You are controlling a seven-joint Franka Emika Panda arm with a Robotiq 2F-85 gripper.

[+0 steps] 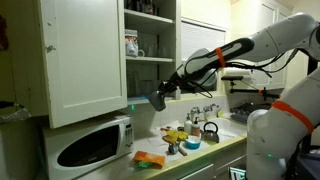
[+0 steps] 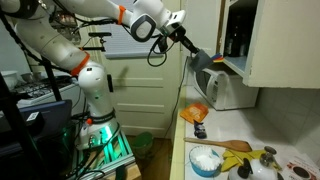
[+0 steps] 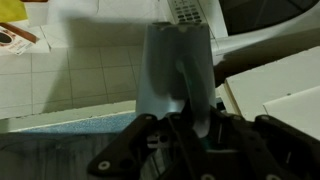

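A dark grey cup-like vessel (image 1: 157,101) hangs tilted in the air in front of the open cabinet, with my gripper (image 1: 166,89) shut on it. In the second exterior view, the same grey vessel (image 2: 204,76) is below the gripper (image 2: 190,50), well above the counter. The wrist view shows its grey body (image 3: 172,70) large and close, running down between the dark fingers. Its contents, if any, cannot be made out.
Open cabinet shelves (image 1: 148,50) hold a white mug (image 1: 131,47) and glasses. A cabinet door (image 1: 85,60) stands open at the left. Below are a white microwave (image 1: 92,146), an orange packet (image 1: 149,160), a blue bowl (image 2: 205,158) and a kettle (image 1: 210,132).
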